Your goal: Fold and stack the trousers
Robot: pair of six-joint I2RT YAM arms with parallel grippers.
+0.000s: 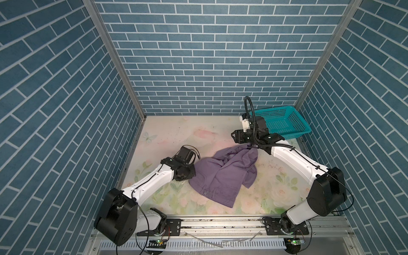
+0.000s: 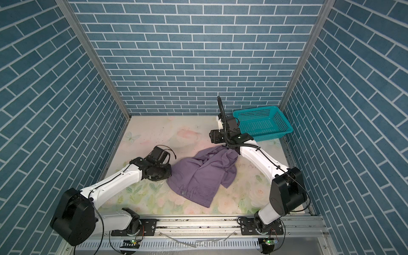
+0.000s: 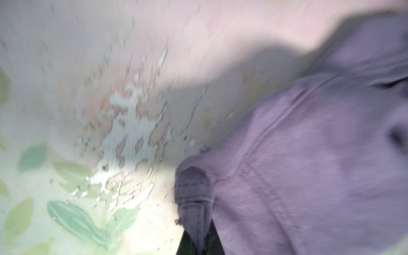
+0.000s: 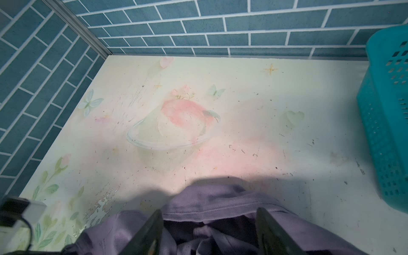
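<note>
Rumpled purple trousers (image 1: pixel 225 174) lie across the middle of the table, bunched at their far right end. At their left corner my left gripper (image 1: pixel 191 176) is shut on the fabric; in the left wrist view a pinched fold of the trousers (image 3: pixel 194 187) rises from between its fingertips. My right gripper is open at the far end of the trousers, its two fingers (image 4: pixel 268 231) spread apart. Between and beyond those fingers the bunched cloth (image 4: pixel 229 204) shows, apparently not gripped.
A teal mesh basket (image 1: pixel 282 121) stands at the back right, behind the right arm. The back left of the table (image 1: pixel 170 127) is bare, as is the front right. Brick-patterned walls enclose the sides and back.
</note>
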